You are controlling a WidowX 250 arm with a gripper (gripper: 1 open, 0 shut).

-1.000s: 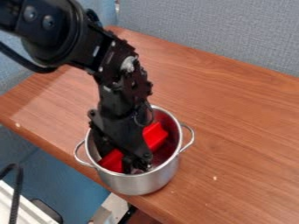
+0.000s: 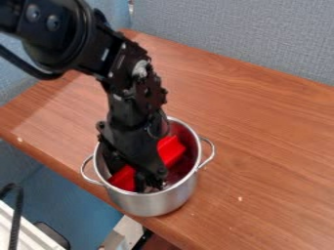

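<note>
A steel pot [image 2: 159,199] with two side handles stands near the table's left edge. Red objects [image 2: 170,148] lie inside it, showing right and lower left of the gripper. My black gripper [image 2: 140,171] points straight down into the pot, its lower part among the red pieces. Its fingertips are largely hidden, so what lies between them cannot be seen clearly.
The wooden table [image 2: 263,146] is clear to the right and behind the pot. Grey panels [image 2: 235,34] rise at the back. Past the left edge are a cable and a white object low down.
Very little differs; the arm and gripper have shifted very slightly left, and the pot with them.
</note>
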